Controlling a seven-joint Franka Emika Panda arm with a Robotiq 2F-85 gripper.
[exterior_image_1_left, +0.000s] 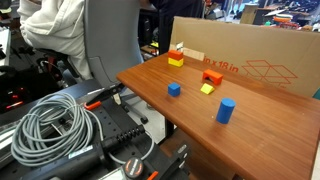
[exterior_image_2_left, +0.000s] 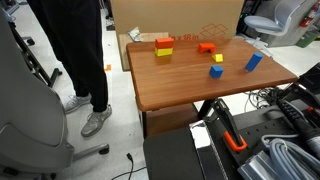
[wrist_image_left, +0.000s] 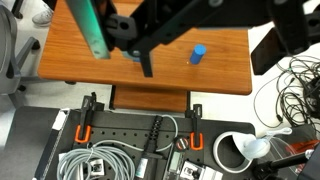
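My gripper shows only in the wrist view, its dark fingers wide apart and open. In that view a blue cylinder (wrist_image_left: 198, 53) on the table below appears in the gap between them; nothing is held. The blue cylinder (exterior_image_1_left: 226, 111) stands upright on the brown table (exterior_image_1_left: 270, 135). Apart from it lie a blue cube (exterior_image_1_left: 174, 89), a small yellow block (exterior_image_1_left: 207, 88) and an orange-red block (exterior_image_1_left: 212, 77). Farther back, a red block (exterior_image_2_left: 164, 43) rests on a yellow block (exterior_image_2_left: 164, 51).
A cardboard panel (exterior_image_1_left: 250, 55) walls off the table's far side. Beyond its near edge are coiled grey cable (exterior_image_1_left: 45, 130) and a black base. A white cup-like object (wrist_image_left: 235, 150) shows low in the wrist view. Bare tabletop surrounds the blocks.
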